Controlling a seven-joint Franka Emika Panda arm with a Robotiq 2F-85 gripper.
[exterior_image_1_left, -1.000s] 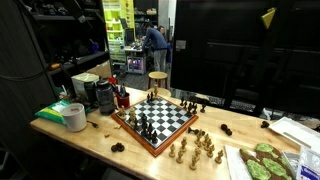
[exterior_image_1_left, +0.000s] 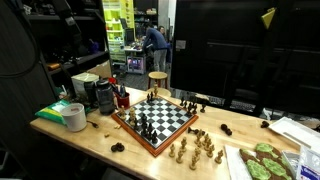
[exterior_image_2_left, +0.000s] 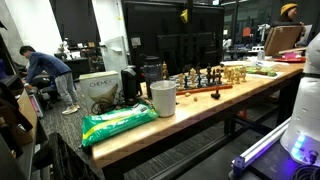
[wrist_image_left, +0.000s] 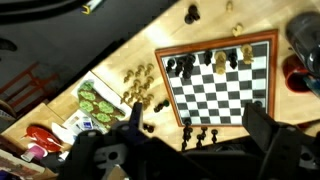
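Observation:
A brown-framed chessboard (exterior_image_1_left: 160, 122) lies on the wooden table, with dark pieces (exterior_image_1_left: 149, 130) grouped near one edge. Tan pieces (exterior_image_1_left: 196, 150) stand off the board, beside it. From above, the wrist view shows the same board (wrist_image_left: 222, 101), a few tan pieces (wrist_image_left: 220, 62) on it and more tan pieces (wrist_image_left: 139, 82) scattered to its left. My gripper is open high over the table, its fingers spread wide along the lower part of that view with nothing held between them. Exterior view 2 shows the pieces (exterior_image_2_left: 235, 74) from the side, partly overlapping.
A white mug (exterior_image_1_left: 74, 117), green bag (exterior_image_1_left: 53, 110), dark canisters (exterior_image_1_left: 105, 97) and red cup (exterior_image_1_left: 122, 97) crowd the table's left end. Toward the right lie a tray of green-topped items (exterior_image_1_left: 262, 165) and a white tray (exterior_image_1_left: 296, 133). A person (exterior_image_1_left: 157, 45) stands in the background.
Dark parts at the upper left of exterior view 1 look slightly shifted. The board, pieces and other table objects stay in place.

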